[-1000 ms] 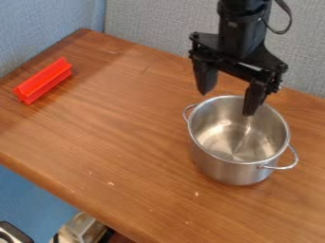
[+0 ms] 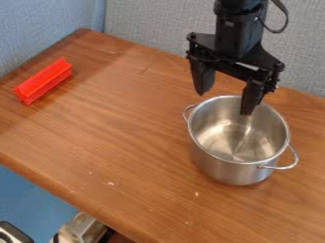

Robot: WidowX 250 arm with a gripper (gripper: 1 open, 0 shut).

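Observation:
A black gripper point(image 2: 226, 84) hangs over the back rim of a steel pot point(image 2: 231, 159), its fingers wide apart with nothing visible between them. The pot has two side handles and stands upright on the right half of the wooden table. A red rectangular block point(image 2: 45, 80) lies near the table's left edge, well away from the gripper.
Grey-blue padded walls point(image 2: 152, 21) stand behind and to the left of the table. Its middle and front left are bare. Some metal hardware point(image 2: 80, 231) sits beyond the front left edge.
The gripper has shifted very slightly to the left. The pot and the red block have not moved.

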